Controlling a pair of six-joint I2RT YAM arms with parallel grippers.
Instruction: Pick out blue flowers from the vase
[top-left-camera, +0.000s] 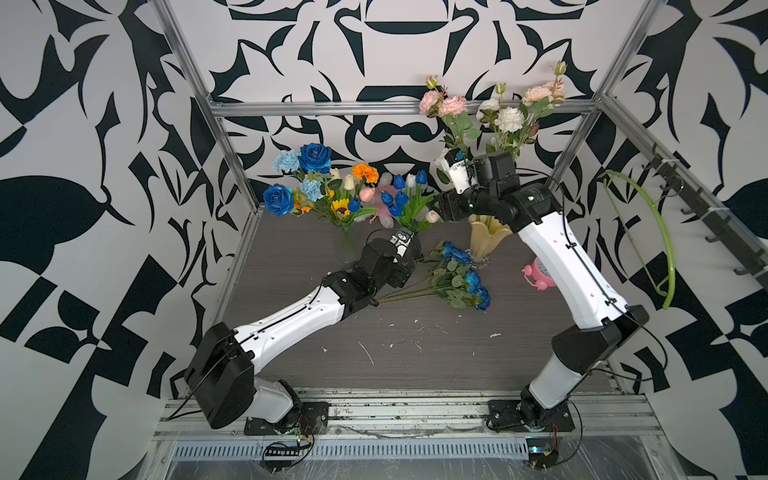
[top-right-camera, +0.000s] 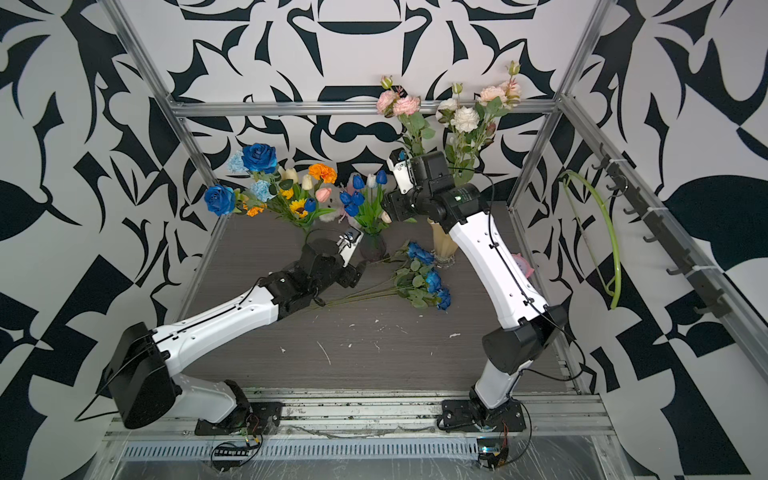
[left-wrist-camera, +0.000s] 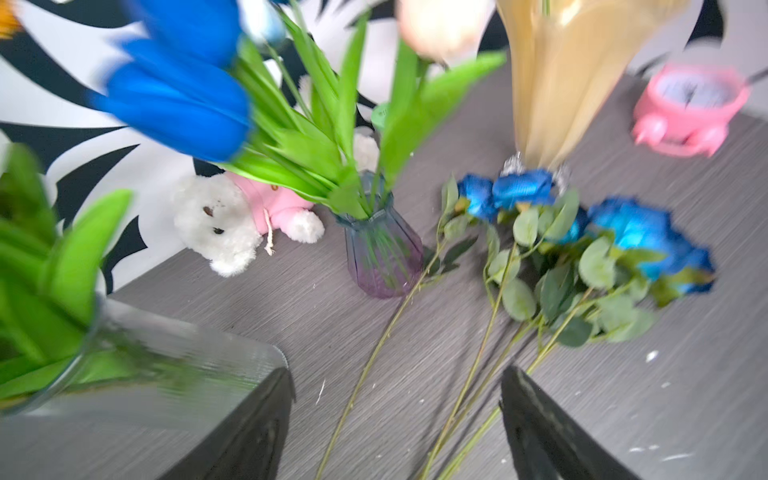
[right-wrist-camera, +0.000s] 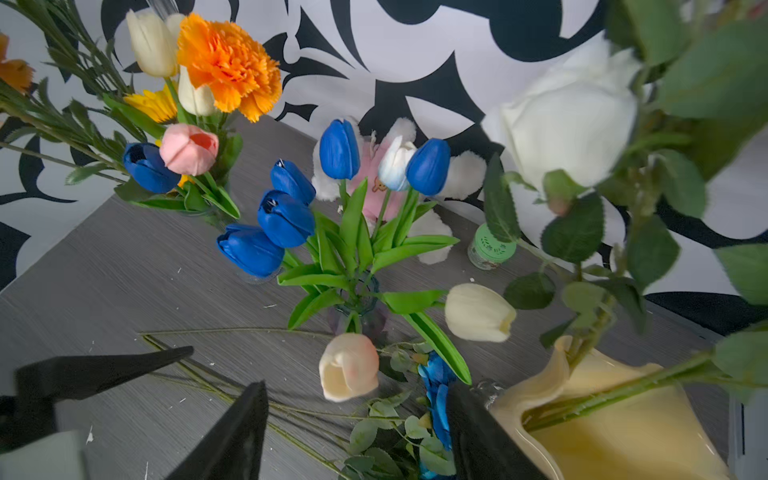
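Observation:
Blue tulips (right-wrist-camera: 285, 219) stand with white and pale ones in the small purple vase (left-wrist-camera: 384, 248) at the back middle. Cut blue roses (top-left-camera: 473, 281) with long stems lie on the table in front of the cream vase (left-wrist-camera: 552, 88). More blue roses (top-left-camera: 314, 157) rise from the clear glass vase (left-wrist-camera: 192, 360) at the back left. My left gripper is open above the stems, nothing between its fingers. Open too, and apparently empty, my right gripper hangs high near the cream vase; a pale tulip (right-wrist-camera: 349, 367) shows beyond its fingers.
White and pink roses (top-left-camera: 509, 120) tower from the cream vase at the right. A pink clock (left-wrist-camera: 692, 104) stands right of it, and a plush toy (left-wrist-camera: 240, 216) sits behind the purple vase. The front table (top-left-camera: 432, 352) is clear apart from scraps.

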